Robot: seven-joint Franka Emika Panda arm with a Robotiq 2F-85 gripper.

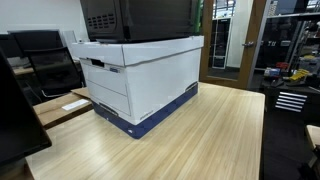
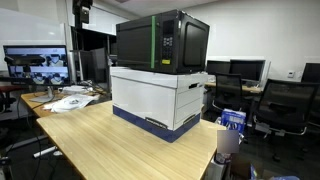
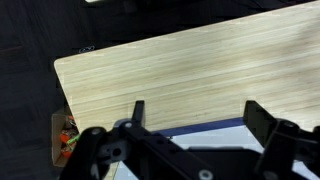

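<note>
In the wrist view my gripper is open, its two dark fingers wide apart with nothing between them. Below it lies the bare wooden table top (image 3: 190, 75). A strip of the white box (image 3: 225, 137) with its blue base edge shows beneath the fingers. Exterior view 2 has a dark part of the arm (image 2: 80, 18) high at the upper left, well above the table. The white box (image 1: 155, 80) sits on the table on a blue base, and a black microwave (image 2: 163, 42) with a green strip rests on top of it.
The table (image 1: 185, 140) is clear in front of the box. Past the table edge, the wrist view shows dark floor and a small cardboard box (image 3: 64, 138) with colourful items. A blue-and-white package (image 2: 232, 121) is beyond the right end of the table, near office chairs (image 2: 284, 105).
</note>
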